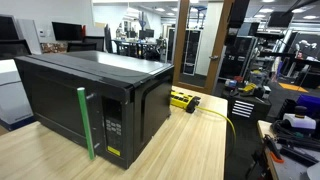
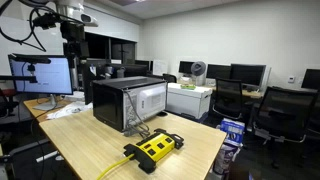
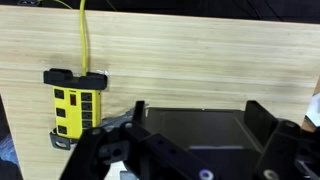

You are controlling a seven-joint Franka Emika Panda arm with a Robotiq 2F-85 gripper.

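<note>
My gripper stands wide open in the wrist view, its two dark fingers apart at the bottom of the frame. Below and between them shows the dark top of the microwave (image 3: 195,128); nothing is held. In exterior view 1 the black microwave (image 1: 65,95) sits on the wooden table, with a green strip (image 1: 86,123) along its front by the keypad. Its back, with a dangling cord, faces exterior view 2, where the arm (image 2: 72,35) rises behind the table.
A yellow power strip (image 3: 75,108) with a yellow cable lies on the table (image 2: 85,140) behind the microwave. Bare tabletop lies to the sides of both. A monitor (image 2: 42,77) stands beyond the arm; chairs and desks fill the background.
</note>
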